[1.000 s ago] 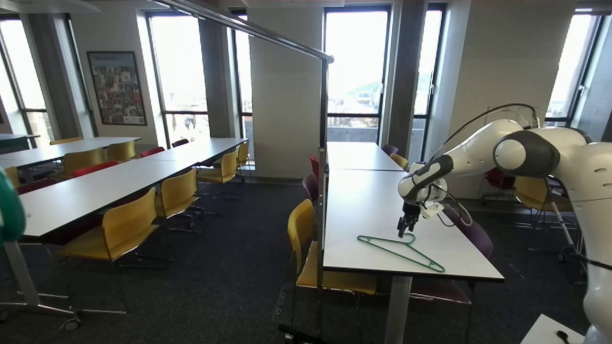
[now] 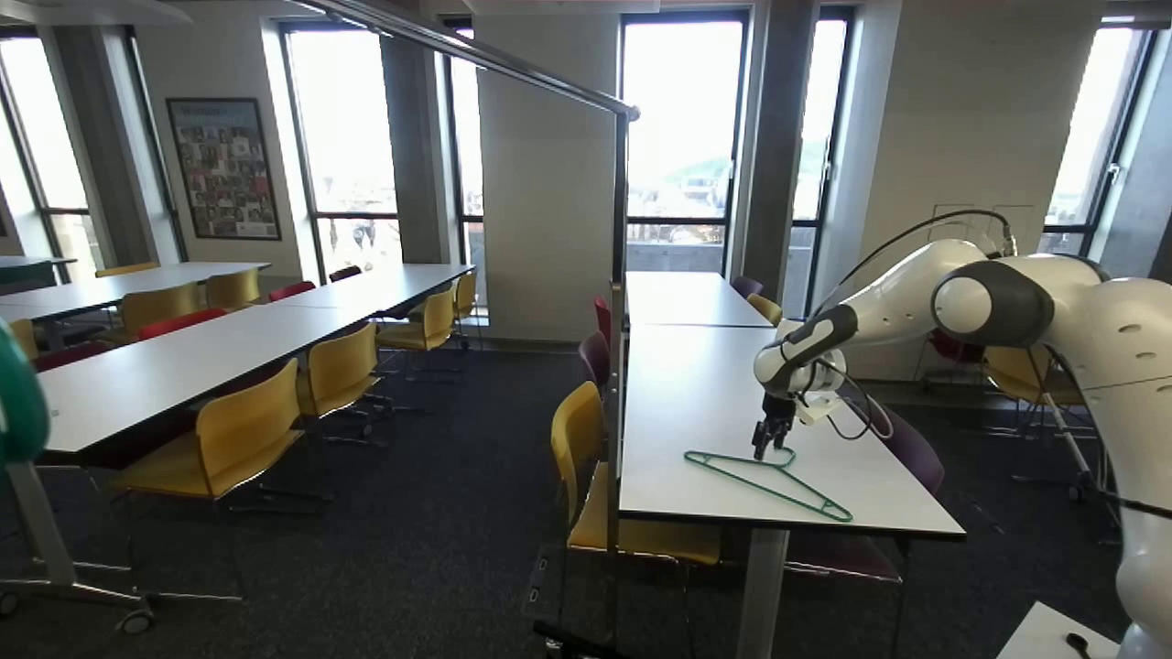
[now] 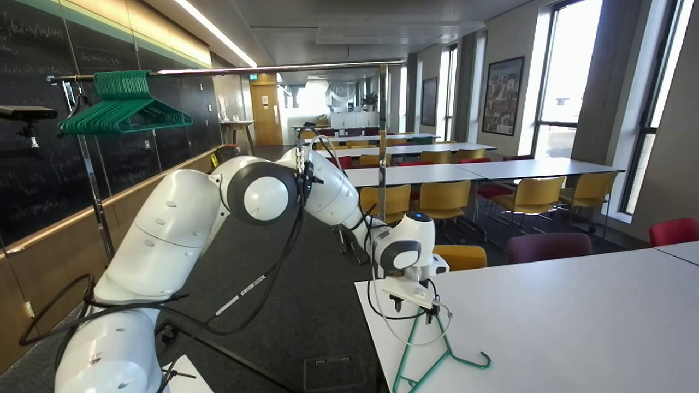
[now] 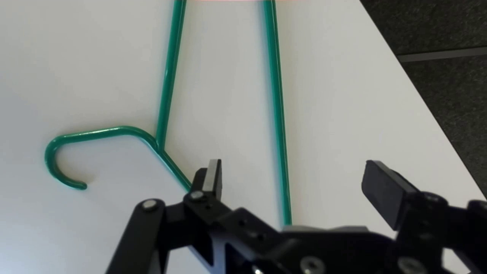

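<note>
A green hanger (image 2: 754, 478) lies flat on the white table (image 2: 681, 406), its hook toward the table's middle. My gripper (image 2: 765, 448) is low over the hanger in exterior view 1, fingers pointing down. In the wrist view the gripper stands open. The hanger's straight bar (image 4: 279, 114) runs through the gap between the fingers, and the hook side passes behind the left finger (image 4: 212, 178). Nothing is gripped. In exterior view 2 the hanger (image 3: 429, 367) is partly cut off by the lower edge of the frame.
A metal rail (image 3: 262, 69) with several green hangers (image 3: 124, 108) hangs at the left in exterior view 2. Its upright post (image 2: 620, 329) stands by the table's left side. Yellow chairs (image 2: 579, 428) sit close by. The table beyond the hanger is clear.
My gripper has come slightly down and to the left in exterior view 1, closer to the hanger. The hanger has not moved.
</note>
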